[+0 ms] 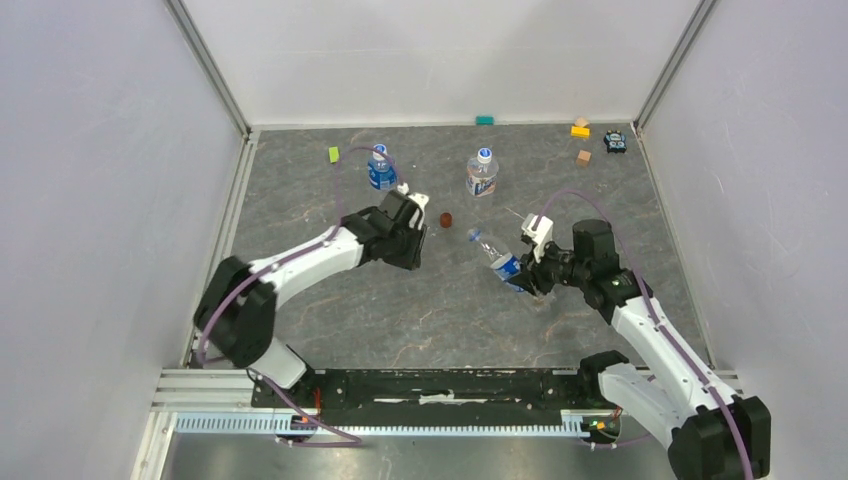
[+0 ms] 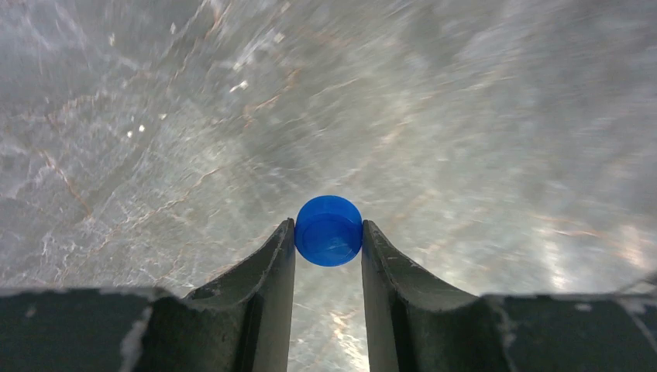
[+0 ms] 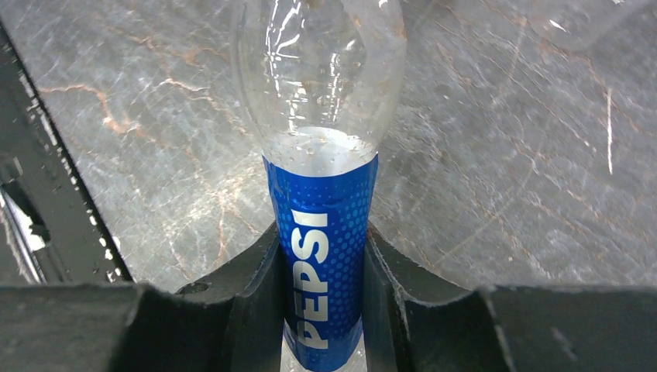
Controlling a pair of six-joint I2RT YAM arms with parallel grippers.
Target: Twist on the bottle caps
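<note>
A blue bottle cap (image 2: 328,232) is pinched between the fingertips of my left gripper, which hangs over the grey table left of centre in the top view. My right gripper is shut around the label of a clear Pepsi bottle (image 3: 318,194), held tilted with its neck up and to the left in the top view (image 1: 500,258). Two more bottles stand at the back, a blue-labelled one (image 1: 382,172) and another bottle (image 1: 481,175), both with blue-and-white tops.
A small dark red round object (image 1: 446,219) lies between the grippers. A green block (image 1: 334,155), yellow block (image 1: 580,131), wooden block (image 1: 584,158) and toy car (image 1: 615,141) lie toward the back. The front middle of the table (image 1: 420,320) is clear.
</note>
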